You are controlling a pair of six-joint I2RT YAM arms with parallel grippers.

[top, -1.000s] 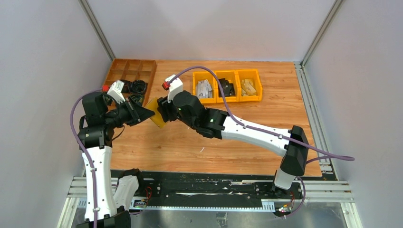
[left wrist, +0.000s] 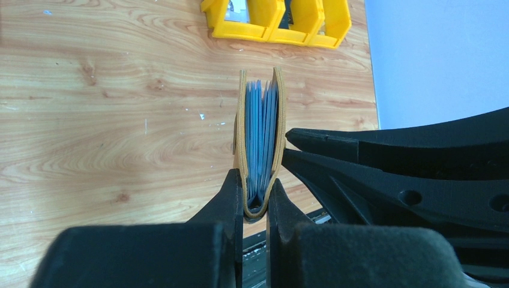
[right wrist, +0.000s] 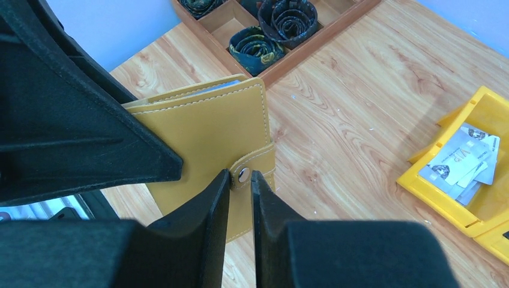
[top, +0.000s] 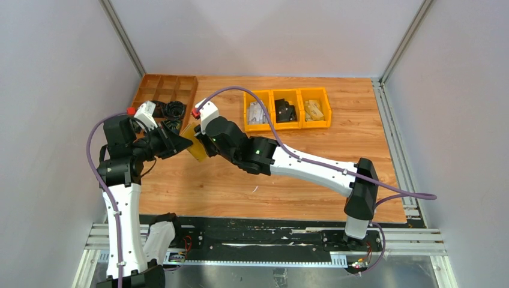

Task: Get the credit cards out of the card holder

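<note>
My left gripper is shut on the tan card holder (right wrist: 198, 135) by its spine, holding it above the table. The left wrist view looks into the holder's unclosed edge, where several bluish leaves or sleeves (left wrist: 259, 132) sit between the covers; single cards cannot be told apart. A strap with a metal snap (right wrist: 243, 174) lies on the cover in the right wrist view. Right at that snap, my right gripper is part open, its fingertips a narrow gap apart. Nothing shows gripped by it.
A yellow bin (top: 287, 125) with three compartments stands at the back; pale cards (right wrist: 465, 162) lie in its left one. At the back left, a brown divided tray (top: 192, 90) holds dark rolled items. The table's middle and right are clear.
My right gripper has moved left, closer to the card holder, and now overlaps its edge in the top view. The left arm and the holder have barely moved.
</note>
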